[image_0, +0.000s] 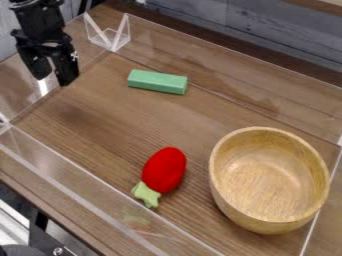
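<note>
My black gripper (51, 70) hangs at the upper left over the wooden table, near its edge; whether it is open or shut I cannot tell. A green block (156, 81) lies to its right. A red oval object (164, 169) rests at the lower middle, with a small pale green piece (144, 196) at its lower end. A large tan bowl (266, 182) stands at the right.
A clear plastic bracket or container (107, 33) stands at the top left. The centre of the table (154, 120) is bare, as is the upper right.
</note>
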